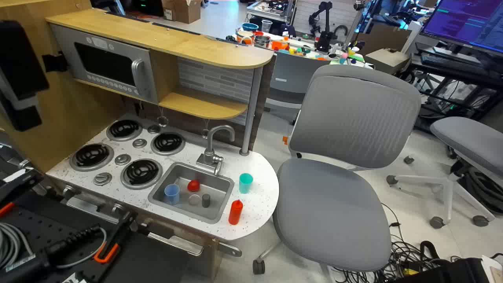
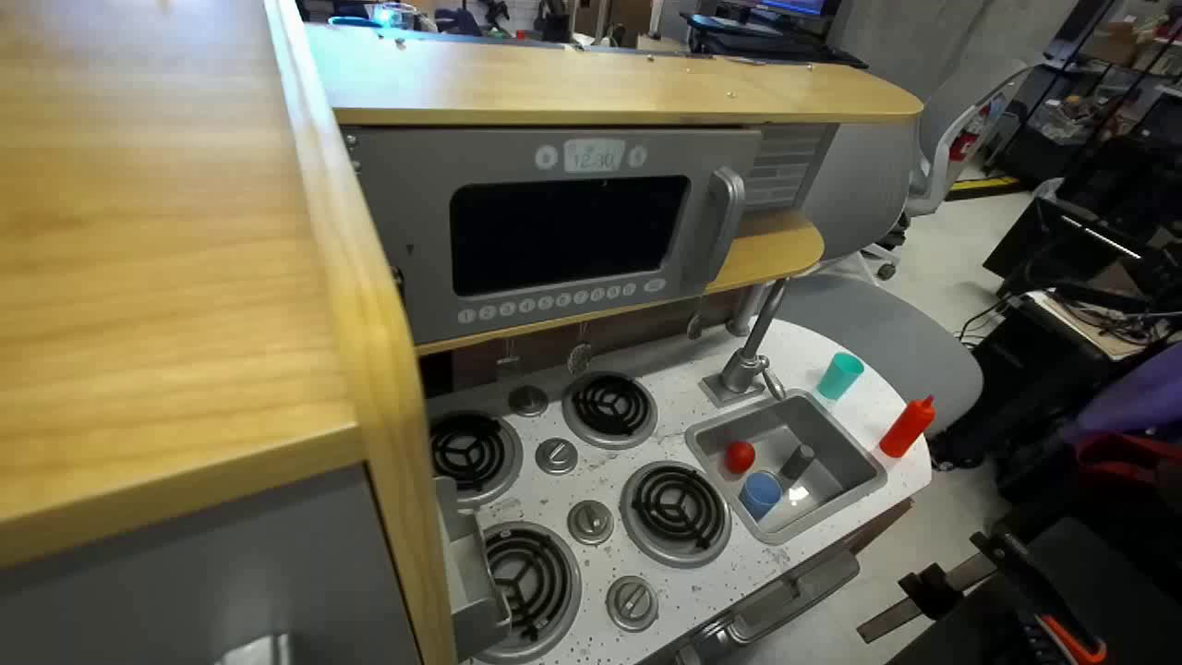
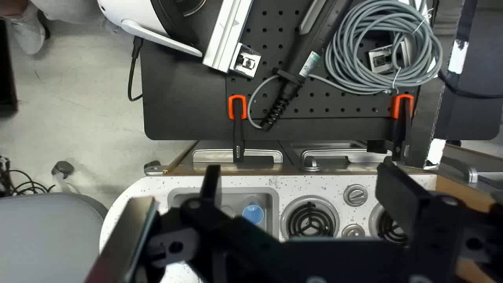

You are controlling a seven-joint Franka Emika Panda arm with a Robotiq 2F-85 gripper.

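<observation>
High over the toy kitchen counter, my gripper is open, its two dark fingers (image 3: 210, 184) far apart with nothing between them. The sink (image 1: 221, 210) holds a blue cup (image 1: 172, 193), a red round item (image 1: 193, 185), a small grey cylinder (image 1: 206, 200) and a clear round item that is hard to make out. On the counter right of the sink stand a teal cup (image 1: 245, 183) and, closer to the front edge, a red bottle (image 1: 235, 212). In the wrist view the gripper hides part of the sink, though the blue cup (image 3: 253, 214) shows.
Several black-coiled burners (image 2: 676, 510) and grey knobs fill the counter's left half. A faucet (image 1: 210, 155) rises behind the sink. Above hang a shelf (image 1: 207, 101) and a closed microwave (image 2: 565, 233). A grey chair (image 1: 330, 212) stands against the rounded counter end.
</observation>
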